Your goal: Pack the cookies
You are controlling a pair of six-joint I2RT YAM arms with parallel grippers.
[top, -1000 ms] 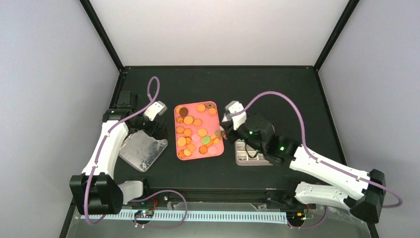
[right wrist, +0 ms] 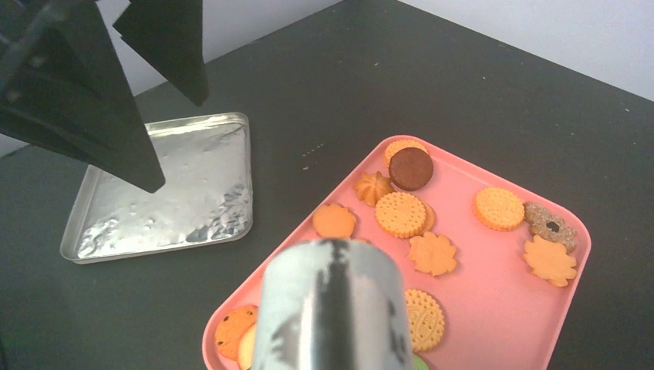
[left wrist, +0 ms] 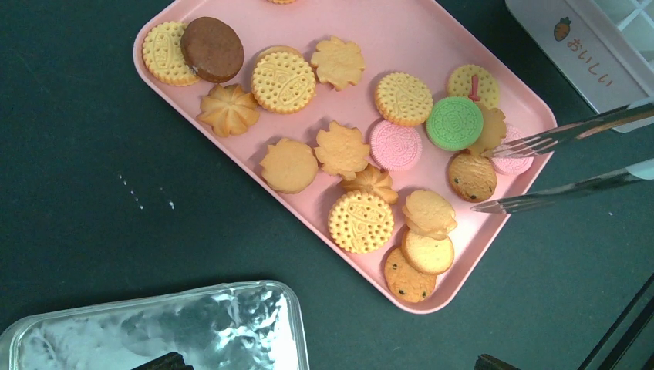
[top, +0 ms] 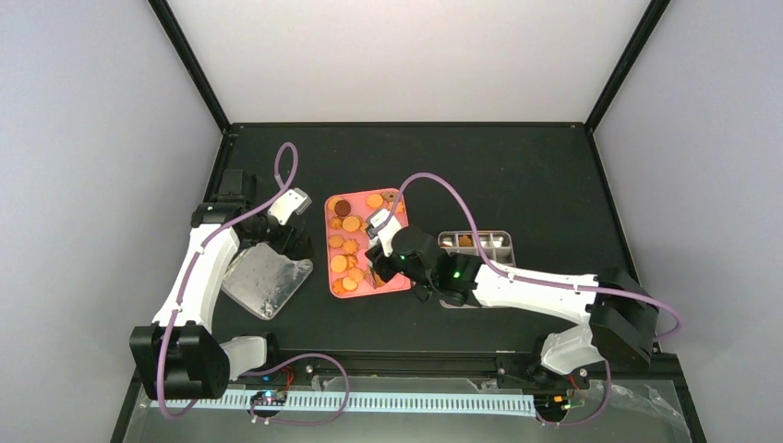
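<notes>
A pink tray (left wrist: 254, 146) of assorted cookies fills the middle, with cream (left wrist: 359, 221), brown, green and pink ones. My right gripper (top: 374, 254) is low over the tray's right part. In the left wrist view its two forked metal fingers (left wrist: 540, 202) straddle the right-end cookies; whether one is held is unclear, and a metal cylinder hides that spot in the right wrist view. My left gripper (top: 297, 242) hangs above the silver foil tray (right wrist: 185, 200), left of the pink tray; only its fingertips show at the bottom of its wrist view, far apart.
A white compartment container (left wrist: 571, 54) with printed lettering stands right of the pink tray, partly under the right arm. The back of the black table (top: 415, 157) is clear.
The right arm has swung left from above the compartment container to over the pink tray's cookies. The left arm has stayed still.
</notes>
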